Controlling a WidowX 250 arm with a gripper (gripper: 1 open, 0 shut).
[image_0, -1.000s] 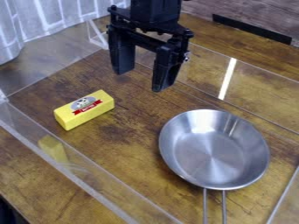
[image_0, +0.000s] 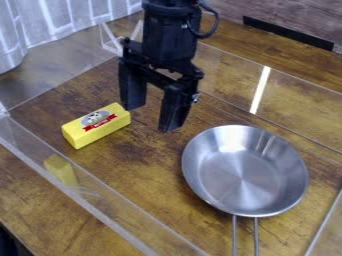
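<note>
The black gripper (image_0: 151, 98) hangs over the wooden tabletop in the upper middle, open, with its fingers pointing down and nothing between them. A yellow box (image_0: 96, 126) with a red and white label lies below and left of it. A steel pan (image_0: 243, 170) with its handle toward the front sits at the lower right, apart from the gripper.
Clear walls or edges (image_0: 22, 146) run along the left side. A small yellow patch (image_0: 59, 172) shows at lower left. Bare wood surrounds the box and pan, with a white tape strip (image_0: 261, 90) at right.
The gripper has moved a little down and to the left, toward the yellow box. The box and pan have not moved.
</note>
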